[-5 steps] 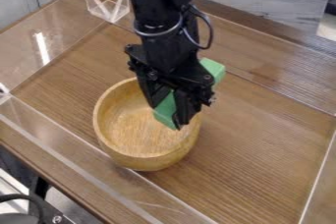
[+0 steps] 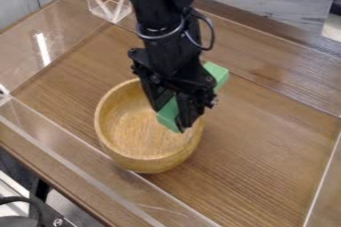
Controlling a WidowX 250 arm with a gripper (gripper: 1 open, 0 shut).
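Note:
My black gripper (image 2: 178,100) hangs in the middle of the view, shut on a green block (image 2: 170,115). The block is partly hidden by the gripper; its upper end shows behind the wrist on the right. It is held over the right part of a round tan wooden bowl (image 2: 127,131), which stands on the wooden table. Whether the block touches the bowl I cannot tell.
The wooden table (image 2: 260,161) is clear to the right and at the upper left. A clear plastic object (image 2: 110,4) stands at the back left. Cables lie beyond the table's lower-left edge.

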